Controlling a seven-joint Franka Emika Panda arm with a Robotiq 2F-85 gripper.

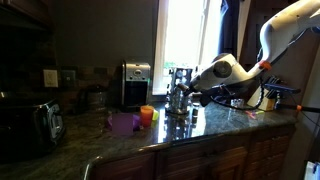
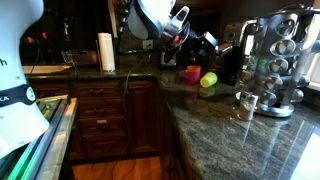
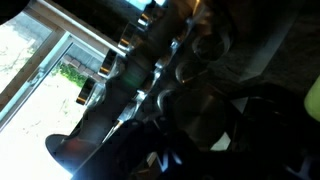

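Observation:
In the wrist view my gripper is very dark at the bottom middle. It looks shut on a dark rounded object (image 3: 203, 112), whose kind is too dim to make out. A metal carousel rack (image 3: 120, 85) runs through the middle of that view. From the first exterior view, my gripper (image 1: 192, 88) hangs over the counter beside the rack (image 1: 178, 92), its fingers too small to read. The second exterior view has the arm (image 2: 155, 22) stretched across the back of the counter.
A yellow-green cup (image 2: 208, 79), a red cup (image 2: 192, 74) and a small whitish cup (image 2: 247, 105) stand on the dark counter (image 2: 215, 135). An orange cup (image 1: 146, 116) and a purple item (image 1: 123, 124) are left of the rack. The near counter is clear.

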